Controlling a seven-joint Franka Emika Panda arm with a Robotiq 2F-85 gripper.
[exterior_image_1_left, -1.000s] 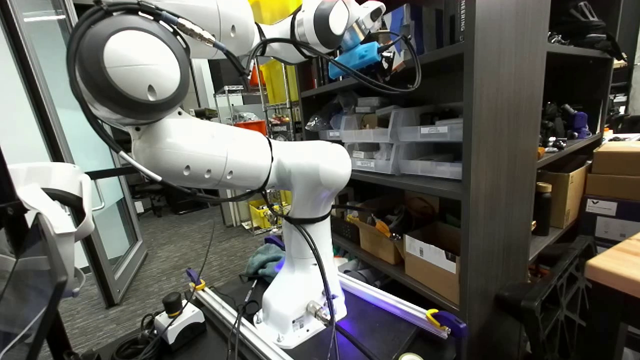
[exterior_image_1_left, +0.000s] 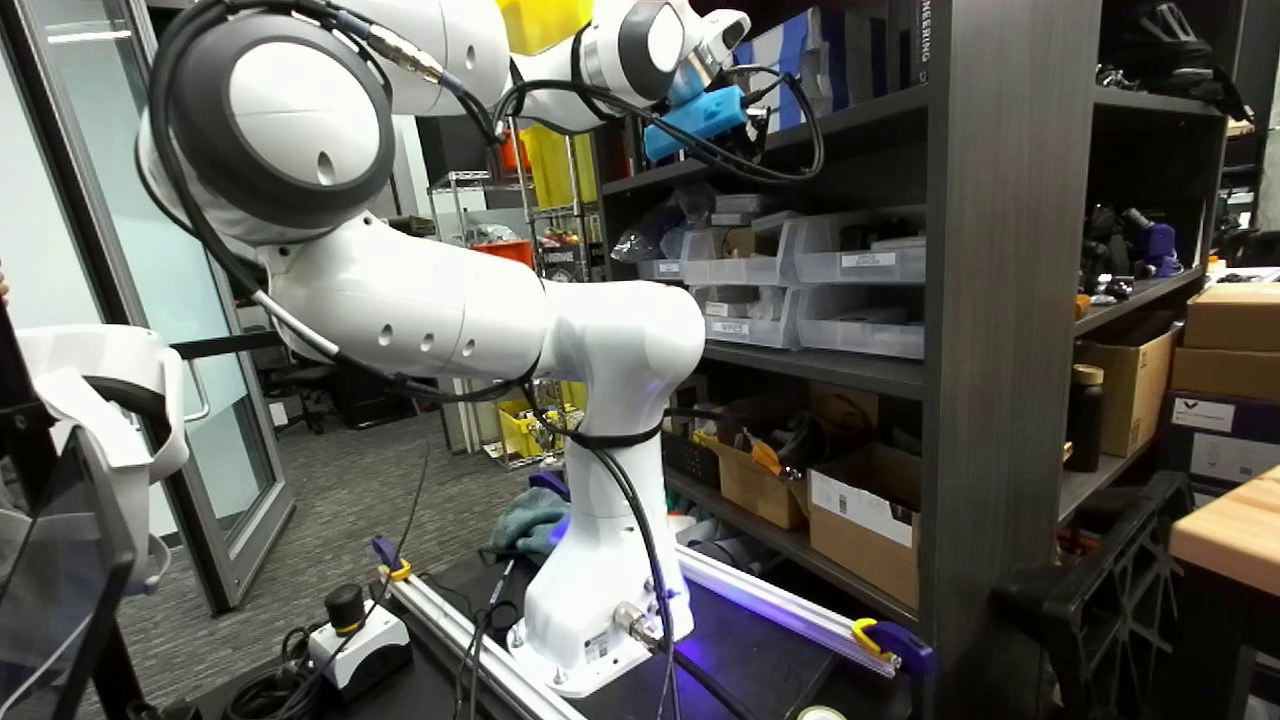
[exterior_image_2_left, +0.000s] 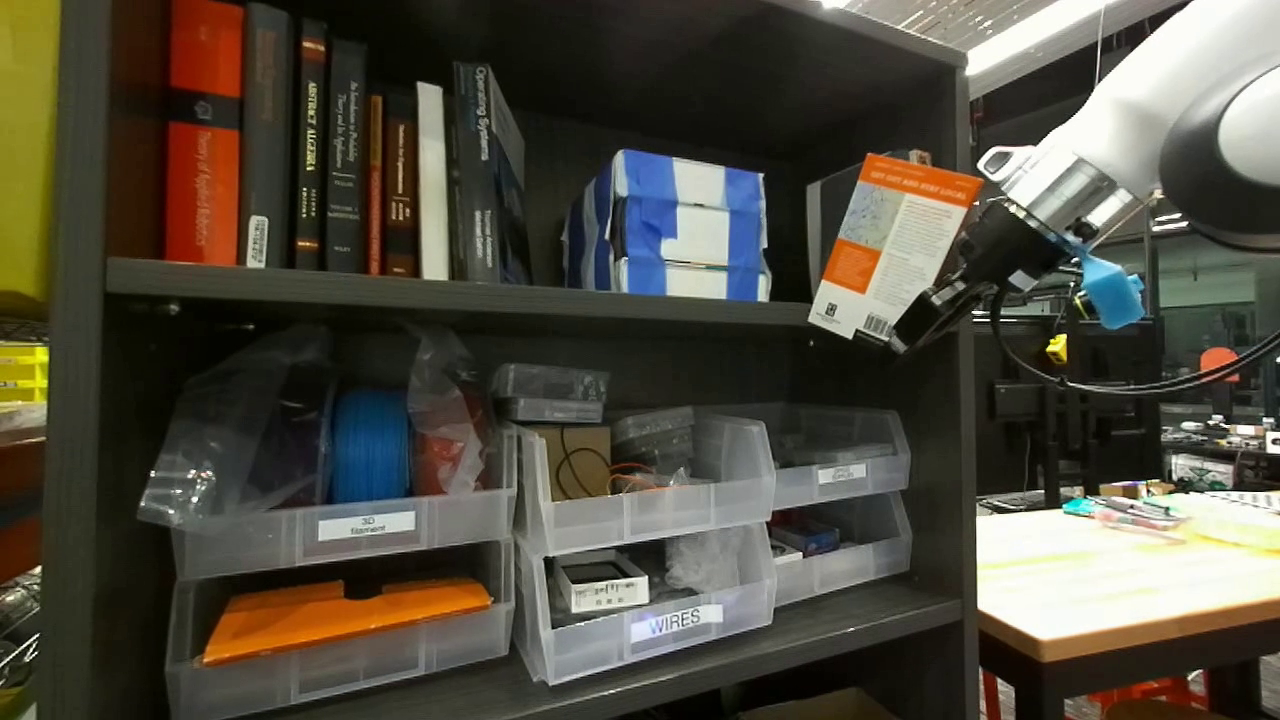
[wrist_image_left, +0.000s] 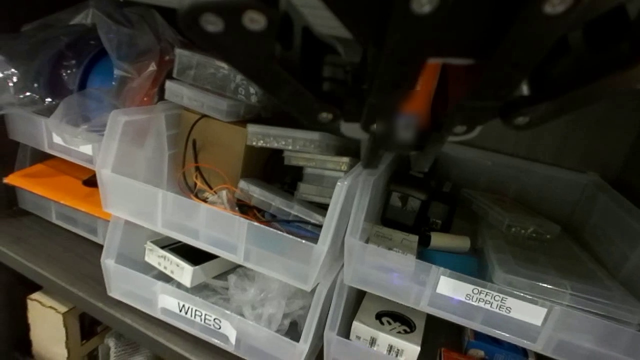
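A thin orange-and-white book (exterior_image_2_left: 900, 246) is held tilted in front of the upper shelf's right end in exterior view 2, its back cover facing that camera. My black gripper (exterior_image_2_left: 902, 336) is shut on the book's right, lower side. From the wrist, only a narrow orange strip of the book (wrist_image_left: 421, 90) shows between the dark fingers of the gripper. In exterior view 1 the gripper and book are mostly hidden behind the wrist and its blue mount (exterior_image_1_left: 696, 124).
Upright books (exterior_image_2_left: 348, 156) fill the upper shelf's left side; blue-and-white boxes (exterior_image_2_left: 690, 228) stand mid-shelf. Bare shelf (exterior_image_2_left: 546, 290) shows between them. A grey item (exterior_image_2_left: 828, 198) stands behind the held book. Below are clear bins, including one labelled WIRES (exterior_image_2_left: 672, 624). The shelf's side panel (exterior_image_2_left: 967, 396) is close by.
In exterior view 1, the wrist and its blue mount have shifted slightly left and down, a little back from the shelf. The elbow has moved slightly right.
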